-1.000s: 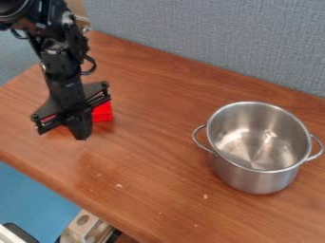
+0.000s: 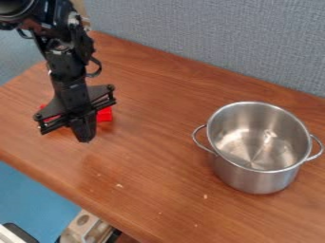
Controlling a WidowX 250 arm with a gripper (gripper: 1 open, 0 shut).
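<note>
My black gripper (image 2: pixel 71 121) is low over the left part of the wooden table (image 2: pixel 165 218), pointing down. A red object (image 2: pixel 105 114) sits behind it, largely hidden by the gripper, so its shape is unclear. Whether the fingers hold anything or are open cannot be made out.
A steel pot (image 2: pixel 254 166) with two side handles stands on the right. The middle of the table is clear. The table's left edge borders a blue surface (image 2: pixel 32 195), and a grey panel (image 2: pixel 216 47) runs along the back.
The gripper has shifted very slightly; the red object and the pot look unmoved.
</note>
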